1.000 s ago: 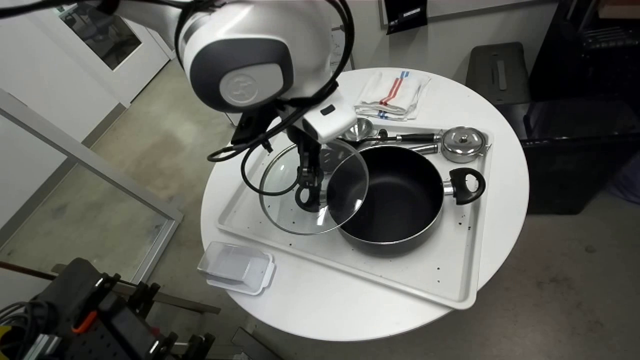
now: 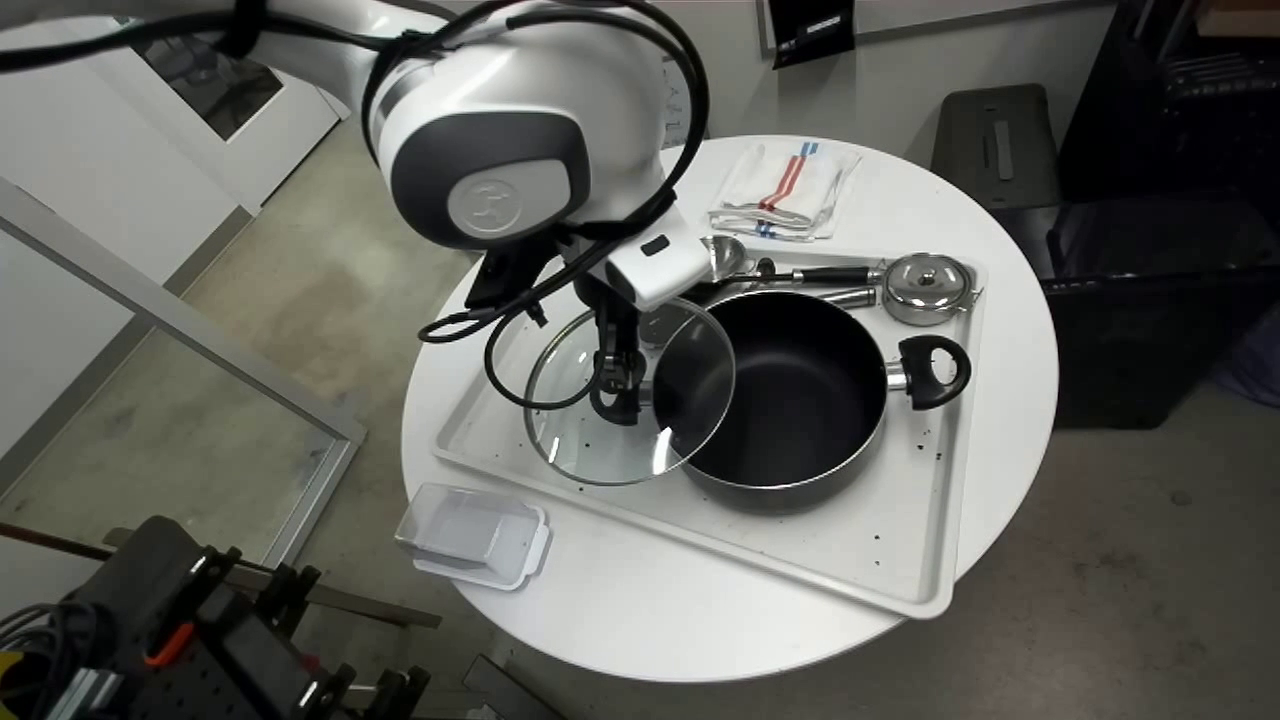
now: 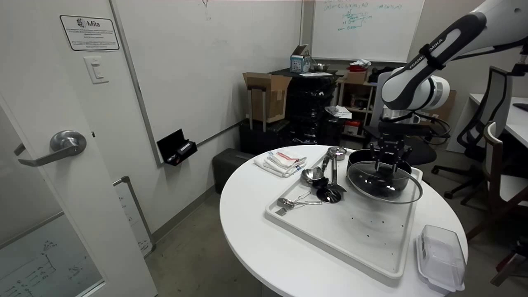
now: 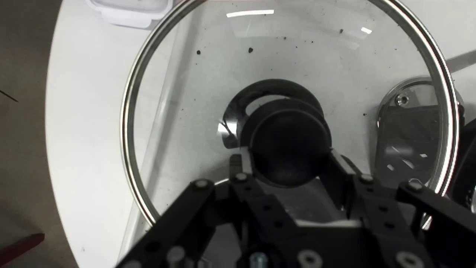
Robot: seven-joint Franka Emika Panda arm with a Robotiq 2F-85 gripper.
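My gripper is shut on the round black knob (image 4: 290, 143) of a glass lid. The clear lid (image 2: 570, 438) with its metal rim hangs level or slightly tilted, left of the black pot (image 2: 786, 396) and partly overlapping it in exterior view 1. Through the glass the pot's left handle shows. The pot stands uncovered on the white tray (image 2: 768, 534), its other handle (image 2: 933, 372) pointing right. In exterior view 2 the lid (image 3: 383, 190) lies in front of the pot (image 3: 356, 157), below my fingers.
A small lidded metal pot (image 2: 927, 288) and several utensils (image 3: 329, 193) lie along the tray's back. A folded towel (image 2: 786, 190) is behind them. A clear plastic box (image 2: 474, 534) sits at the table's front left. The tray's front right is clear.
The arm and lid have come slightly lower and nearer the front edge in exterior view 1, the lid still in my grip. The pot has not moved.
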